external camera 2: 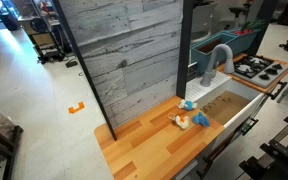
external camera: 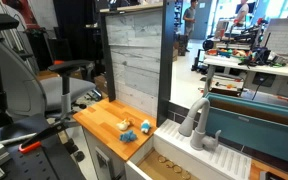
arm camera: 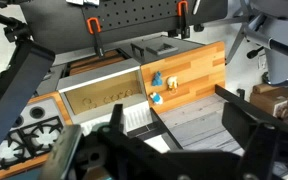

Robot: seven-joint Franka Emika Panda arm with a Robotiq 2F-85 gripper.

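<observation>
In the wrist view my gripper is open, its dark fingers spread apart at the lower edge with nothing seen between them. A wooden counter (external camera 2: pixel 144 146) below carries three small toys, clear of the fingers: a blue one (external camera 2: pixel 202 118), a yellow-and-white one (external camera 2: pixel 182 122), and a white-and-blue one (external camera 2: pixel 188 104). From above, the blue toy (arm camera: pixel 157 80) and the yellow one (arm camera: pixel 172 83) lie close together, with the white-and-blue toy (arm camera: pixel 156 98) nearer the sink. I cannot make out the gripper clearly in either exterior view.
Beside the toys lies a white sink (external camera: pixel 206 160) with a brown bottom and a tall pale faucet (external camera: pixel 193 118). A stove top (external camera 2: pixel 256 68) stands beyond it. The grey plank wall (external camera 2: pixel 134 75) rises behind the counter. Bare wood remains on the toys' other side.
</observation>
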